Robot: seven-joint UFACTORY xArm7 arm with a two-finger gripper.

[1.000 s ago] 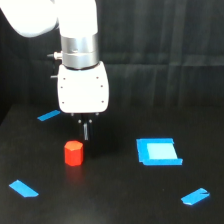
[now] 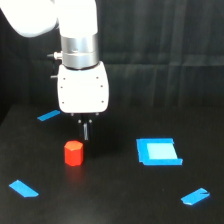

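A red block (image 2: 74,153) with a roughly six-sided outline sits on the black table, left of the middle. My gripper (image 2: 86,131) points down from the white arm, slightly to the right of the block in the picture. Its thin dark fingers are hard to make out against the black background, so how they stand is unclear. Whether they are above or behind the block cannot be judged from this single view. The whole block appears apart from the fingers, on the table.
A pale square framed with blue tape (image 2: 145,152) lies right of the block. Blue tape strips mark the table at the front left (image 2: 23,188), front right (image 2: 195,196) and back left (image 2: 49,115). Otherwise the table looks clear.
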